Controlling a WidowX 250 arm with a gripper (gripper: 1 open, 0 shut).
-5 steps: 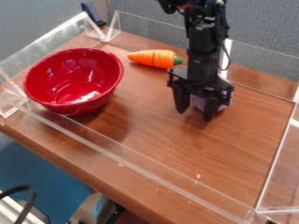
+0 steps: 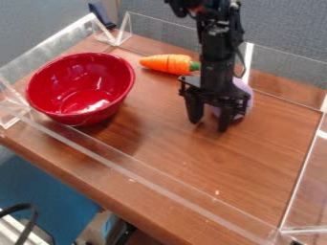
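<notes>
My black gripper [image 2: 215,107] is lowered to the wooden table at the centre right, around a purple object [image 2: 244,95] that is mostly hidden behind it. Whether the fingers grip it is hard to tell. A red bowl [image 2: 80,86] stands on the left of the table. An orange toy carrot [image 2: 167,63] with a green top lies behind, between bowl and arm.
Clear plastic walls [image 2: 185,193] edge the wooden table [image 2: 179,163]. The middle and front right of the table are clear. A grey padded panel stands behind.
My gripper has shifted very slightly to the left, with a little more of the purple object showing at its right.
</notes>
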